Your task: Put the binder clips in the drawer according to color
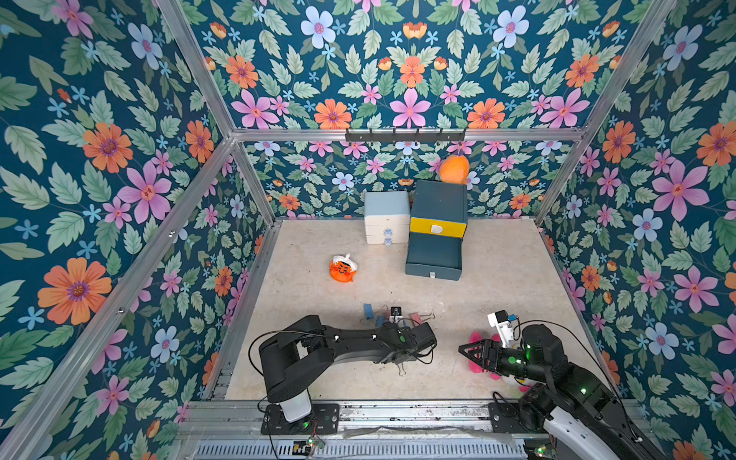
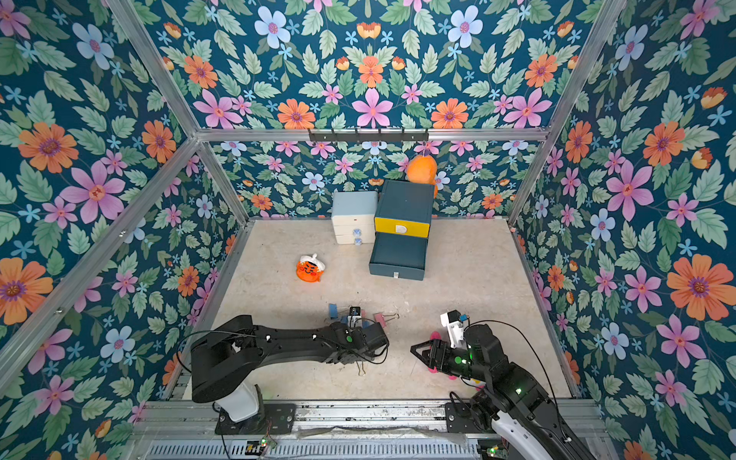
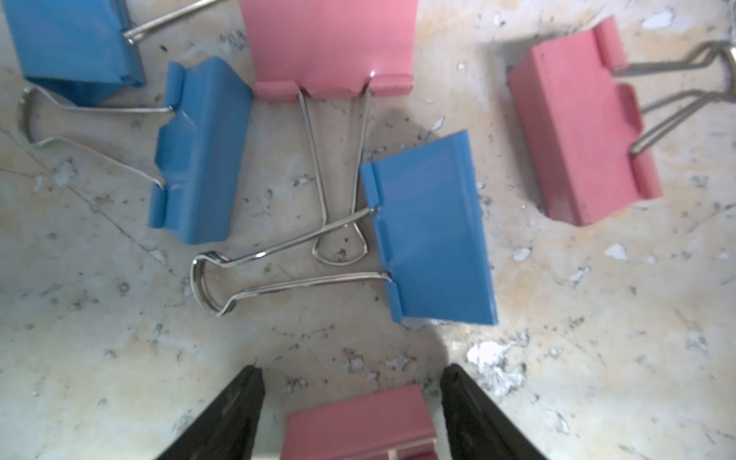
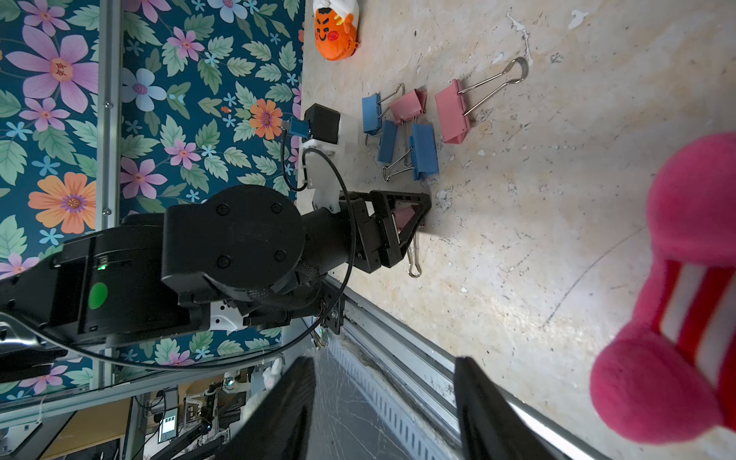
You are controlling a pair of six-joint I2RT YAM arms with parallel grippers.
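My left gripper is low over a pink binder clip point(image 3: 356, 421), which lies between its open fingers. Beyond it lie blue clips point(image 3: 429, 230) and pink clips point(image 3: 329, 42), their wire handles out. My right gripper hangs open over a pink plush toy point(image 4: 690, 199), nothing seen between its fingers. The dark green cabinet point(image 1: 438, 197) has its lower drawer point(image 1: 433, 257) pulled out; the white cabinet point(image 1: 385, 211) beside it is shut.
An orange-and-white figure point(image 1: 342, 268) stands left of the cabinets. An orange object point(image 1: 454, 168) sits behind the green cabinet. The middle of the table between clips and drawer is clear.
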